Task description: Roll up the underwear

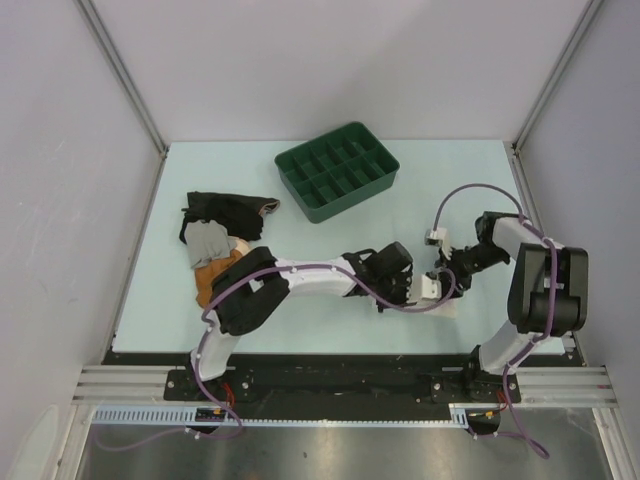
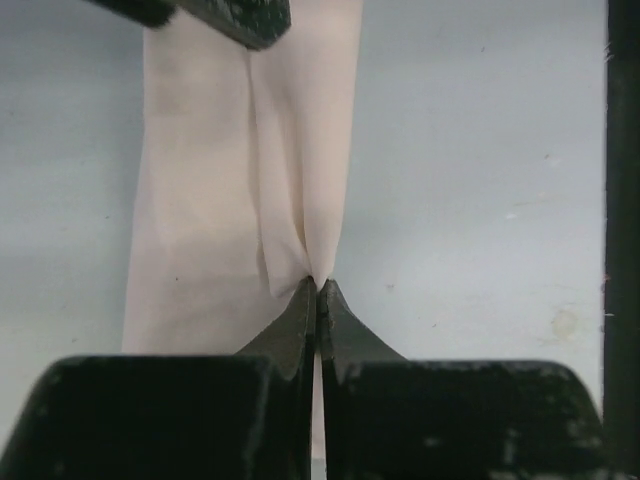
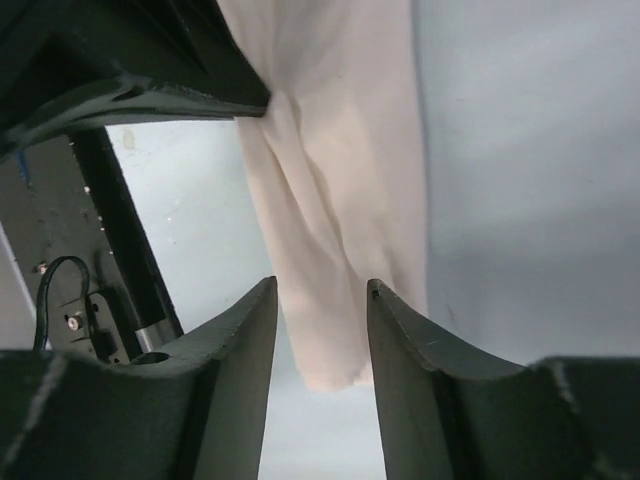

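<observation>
The underwear is a pale pink strip of cloth [image 2: 200, 200] on the white table, folded lengthwise with a doubled layer along one edge. My left gripper is shut on that edge, and the cloth gathers to a pinch at its tips. In the right wrist view the cloth [image 3: 385, 190] runs away beneath my right gripper, whose fingers stand apart over its near end with nothing gripped. Seen from the top, the arms cover most of the underwear [image 1: 440, 309]; only bits of it show.
A green divided box [image 1: 338, 172] stands at the back middle, empty. Dark, grey and brown clothes lie piled at the left, with the grey cloth [image 1: 208, 243] on top. The front table edge is close to the grippers. Free table lies at the back right.
</observation>
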